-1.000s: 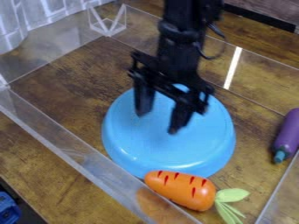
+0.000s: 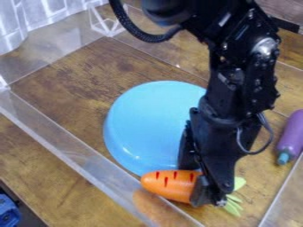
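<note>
My black gripper (image 2: 204, 177) is low at the front right of the blue plate (image 2: 136, 120), over an orange toy carrot (image 2: 166, 184) with pale green leaves. The carrot lies beside the plate's near edge, partly hidden by the gripper, whose fingers are at its leafy right part. I cannot tell whether they are shut on it.
A purple toy vegetable (image 2: 290, 139) lies at the right. A clear plastic wall (image 2: 71, 151) runs along the near left, with a blue object (image 2: 7, 213) outside it. The wooden floor at the back left is clear.
The gripper has come down and toward the front, from above the plate onto the carrot. The carrot appears shifted slightly left.
</note>
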